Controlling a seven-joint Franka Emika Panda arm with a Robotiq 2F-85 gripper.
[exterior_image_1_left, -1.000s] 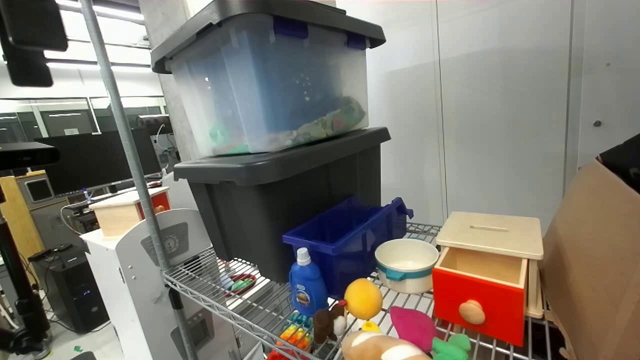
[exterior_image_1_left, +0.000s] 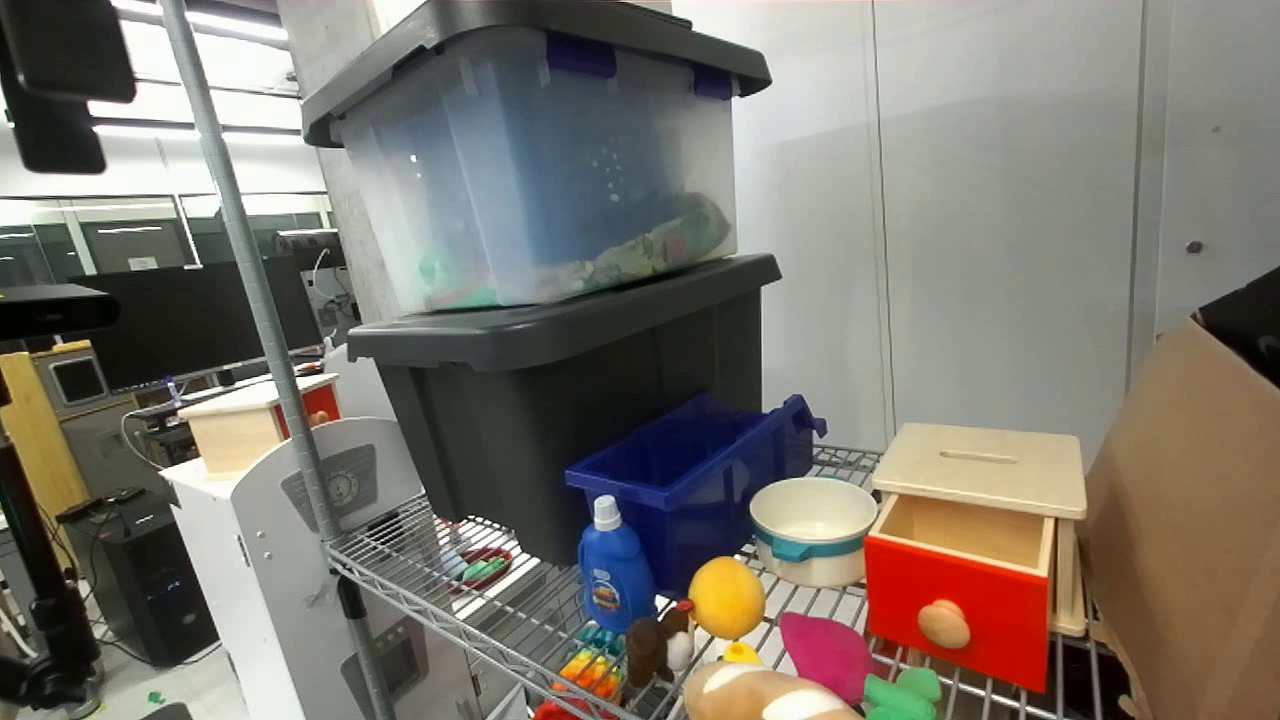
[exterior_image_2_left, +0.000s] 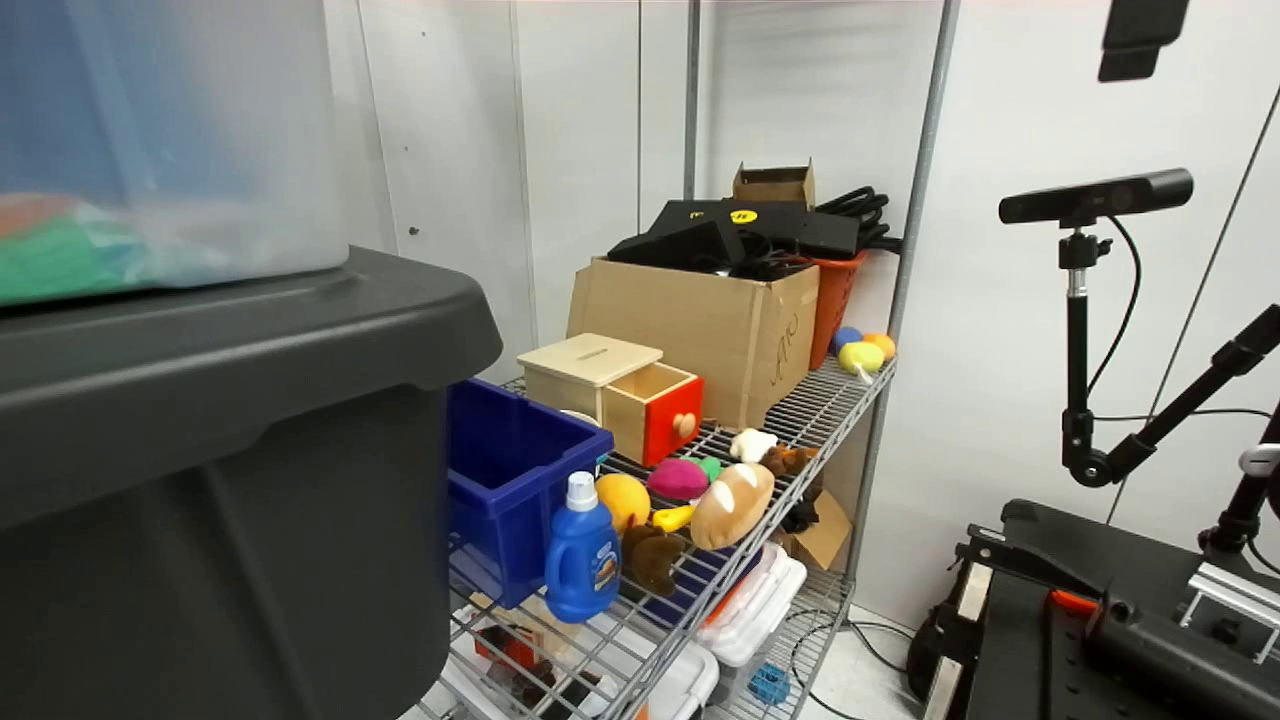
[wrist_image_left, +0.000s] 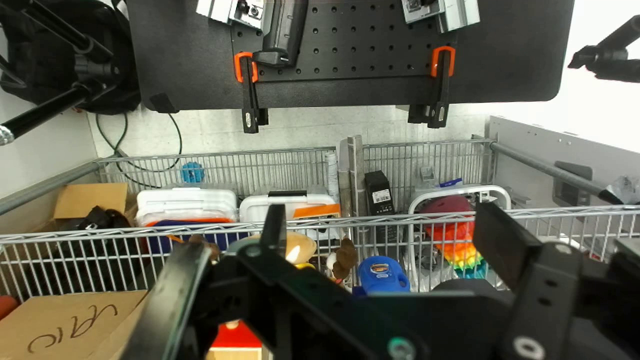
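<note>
My gripper shows in the wrist view and at the top edge of both exterior views, its dark fingers wide apart and nothing held between them. Through and below the gap appear the shelf's front wires and a blue detergent bottle (wrist_image_left: 384, 273). On the wire shelf, the bottle (exterior_image_1_left: 614, 570) stands upright against a blue bin (exterior_image_1_left: 708, 480). To its right are a yellow ball (exterior_image_1_left: 727, 598), a magenta toy (exterior_image_1_left: 828, 655) and a bread loaf toy (exterior_image_1_left: 764, 694). A white pot (exterior_image_1_left: 816, 510) with a teal band sits beside a wooden box whose red drawer (exterior_image_1_left: 956, 606) is pulled out, empty where visible.
Two stacked storage tubs (exterior_image_1_left: 576, 420) fill the shelf's left side. A cardboard box (exterior_image_2_left: 684, 324) stands beyond the drawer box. The shelf's front edge (wrist_image_left: 300, 225) crosses the wrist view. A black table (wrist_image_left: 348, 90) lies across a floor gap.
</note>
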